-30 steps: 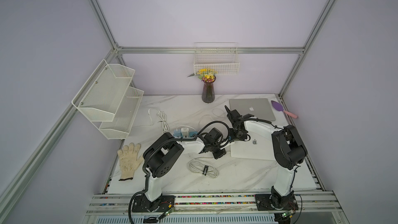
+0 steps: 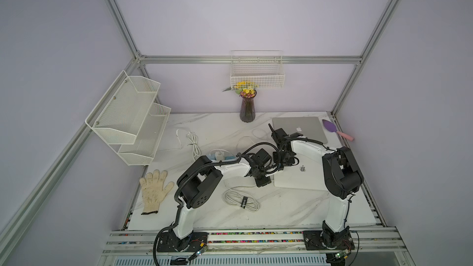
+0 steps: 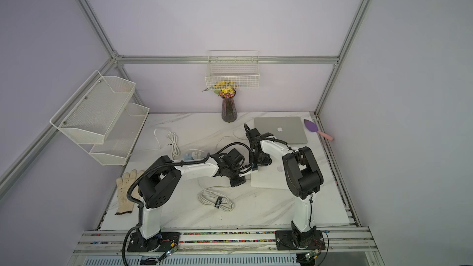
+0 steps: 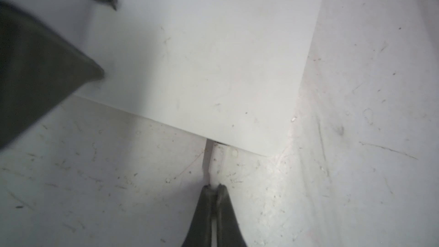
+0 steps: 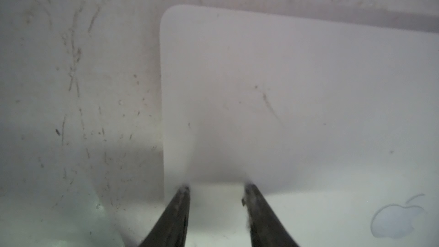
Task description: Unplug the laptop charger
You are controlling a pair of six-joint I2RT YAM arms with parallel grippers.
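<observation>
The white laptop [image 2: 298, 182] lies closed, right of the table's middle. At its edge in the left wrist view is a small pale charger plug [image 4: 216, 157], beside a thin dark gap under the laptop. My left gripper is shut, its tips meeting right at the plug's rear end. Whether cable is pinched between them I cannot tell. Over the laptop's left part, my right gripper stands part open, with only laptop surface showing between its fingers. A coiled white cable [image 2: 241, 200] lies in front of the left arm.
A grey laptop [image 2: 310, 128] lies behind the right arm. A blue power strip with a white adapter [image 2: 220, 155] sits behind the left forearm. The vase [image 2: 247, 109], glove [image 2: 155, 192] and purple spatula [image 2: 329, 125] stay at the edges. The front right table is clear.
My left arm has shifted slightly to the right, toward the white laptop. The right arm has moved only a little. The laptop and cable coil look unmoved.
</observation>
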